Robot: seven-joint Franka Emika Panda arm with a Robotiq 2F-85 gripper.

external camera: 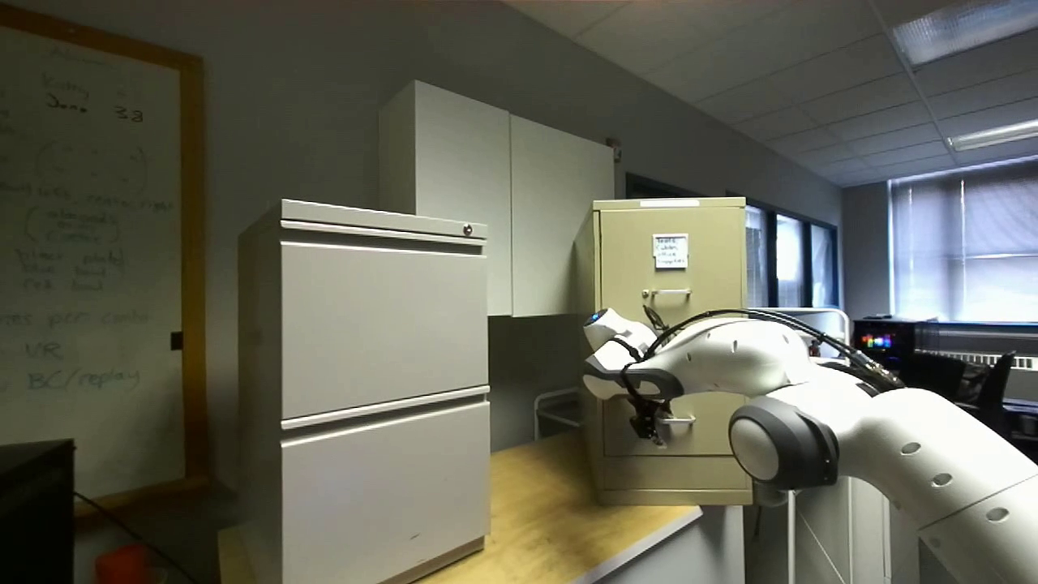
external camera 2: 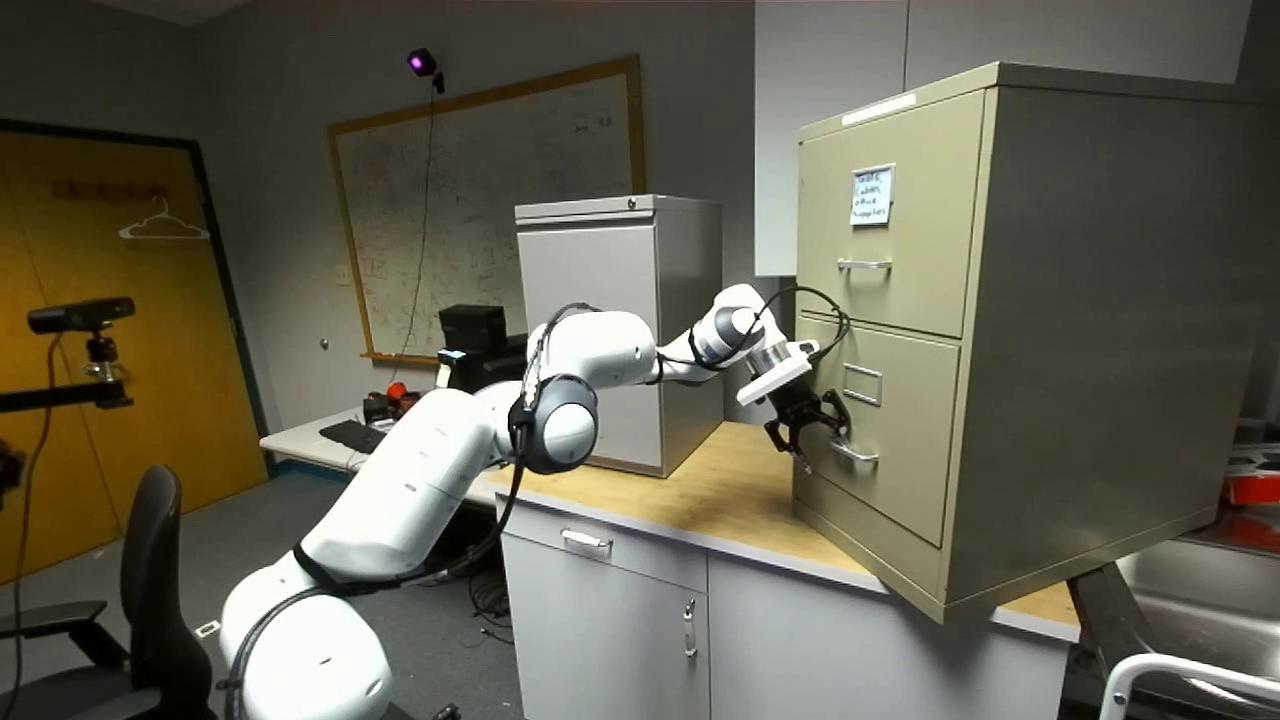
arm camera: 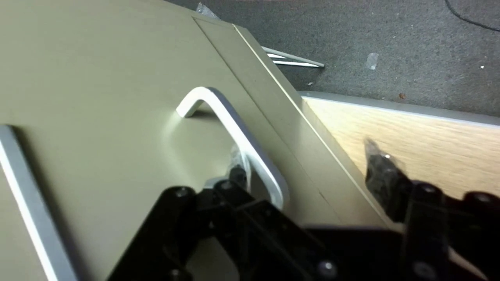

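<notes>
A beige filing cabinet (external camera 2: 894, 360) has its lower drawer (external camera 2: 894, 414) shut, with a silver bar handle (arm camera: 236, 128) on the drawer front. My gripper is open at this handle, its two fingers well apart. One finger (arm camera: 238, 174) reaches in by the near part of the bar, seemingly on the drawer side; whether it touches is unclear. The other finger (arm camera: 386, 178) is on the opposite side of the handle, out over the wooden counter. Both exterior views show the gripper (external camera: 652, 435) in front of the lower drawer.
Higher up, the upper drawer's handle (external camera 2: 865, 264) sits under a paper label (external camera 2: 872, 196). A grey two-drawer cabinet (external camera: 384, 321) stands farther along the wooden counter (external camera: 530, 496). Bare counter lies between the two cabinets.
</notes>
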